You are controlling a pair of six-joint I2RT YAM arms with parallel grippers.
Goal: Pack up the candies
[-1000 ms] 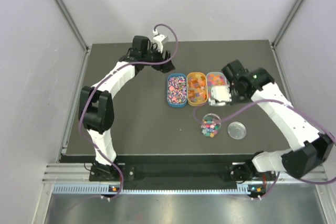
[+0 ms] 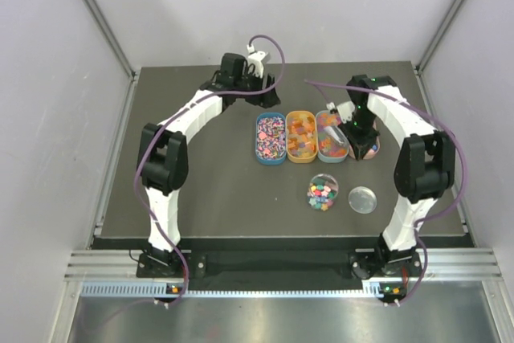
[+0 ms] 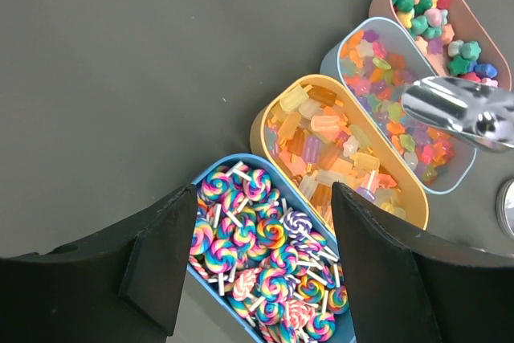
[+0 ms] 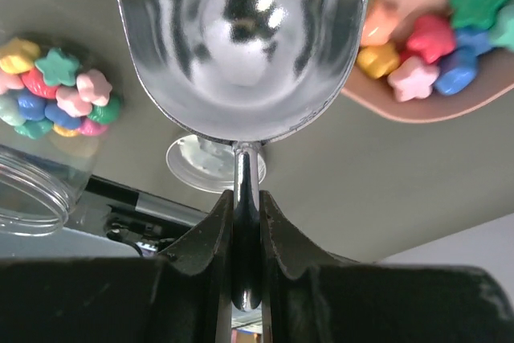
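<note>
My right gripper is shut on the handle of a shiny metal scoop (image 4: 241,46), whose bowl looks empty. From above, the scoop (image 2: 336,134) hangs over the light-blue bin (image 2: 332,157) of gummy candies, beside the pink bin, which my right arm partly covers. Star candies (image 4: 434,46) show in the pink bin. A clear jar (image 2: 323,181) holds several star candies. My left gripper is open, with nothing between its fingers, above the back of the blue lollipop bin (image 2: 271,160).
Between the blue and light-blue bins stands a yellow bin (image 2: 302,158) of translucent candies. A round clear lid (image 2: 362,200) lies right of the jar. The table's left half (image 2: 209,190) is free.
My right arm is lower than it was a second ago. The left gripper shifted a little to the right.
</note>
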